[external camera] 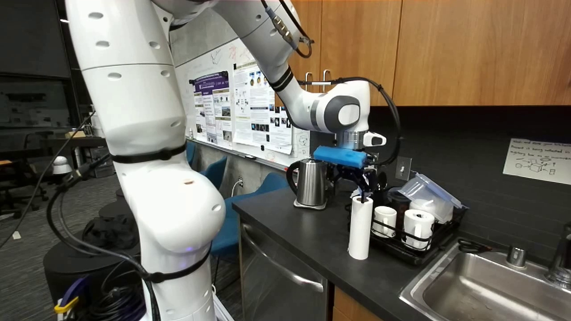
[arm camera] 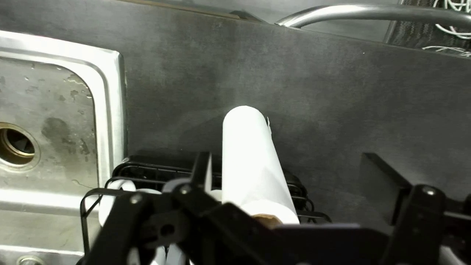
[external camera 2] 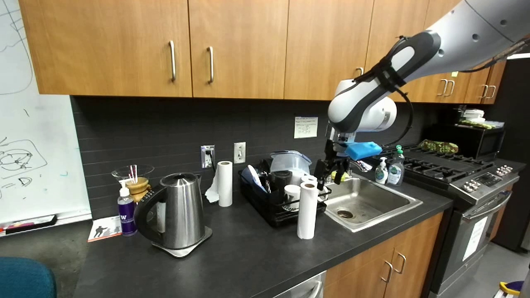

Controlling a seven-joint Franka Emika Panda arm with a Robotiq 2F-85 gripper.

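A white paper towel roll point(external camera: 360, 230) stands upright on the dark counter beside the dish rack. From the other side it appears in front of the rack as the tall white roll point(external camera 2: 307, 212). My gripper is open over its upper end, its fingers wide apart. In the wrist view the roll point(arm camera: 251, 154) lies between them, nearer the left finger point(arm camera: 202, 172) than the right finger point(arm camera: 382, 185). Contact with the roll cannot be made out. The gripper's own body hides part of the roll's top. In exterior view 1, a dark finger overlaps the roll's top.
The black dish rack point(external camera: 409, 256) holds mugs and a clear plastic tub point(external camera: 428, 195). Right of it is the sink point(external camera: 482, 283). A steel kettle point(external camera 2: 182, 211) and a second paper roll point(external camera 2: 225, 183) occupy the counter's left side. Bare counter point(external camera 2: 238, 258) lies in front.
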